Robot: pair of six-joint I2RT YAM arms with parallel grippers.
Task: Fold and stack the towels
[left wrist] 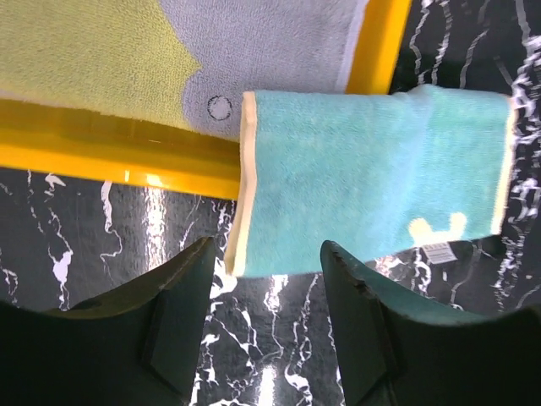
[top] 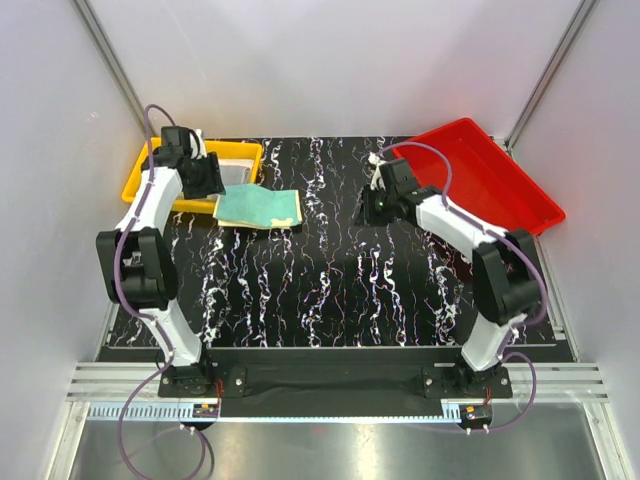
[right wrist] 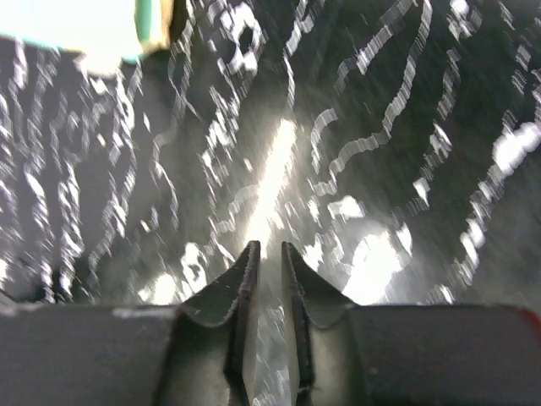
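A folded teal towel (top: pixel 258 207) with cream edges lies on the dark tabletop, its left end against the yellow tray. In the left wrist view, that towel (left wrist: pixel 355 169) overlaps the tray's rim and touches a grey and yellow-green towel (left wrist: pixel 262 59) inside. My left gripper is open above the towel's cream left edge, with nothing held. To the right, over bare table, my right gripper has a narrow gap between its fingers and nothing in it. Only a corner of the teal towel (right wrist: pixel 76 25) shows in the right wrist view.
The yellow tray (top: pixel 250 147) stands at the back left, partly under my left arm. At the back right a tilted red bin (top: pixel 480 180) is empty. The table's middle and front (top: pixel 300 290) are clear.
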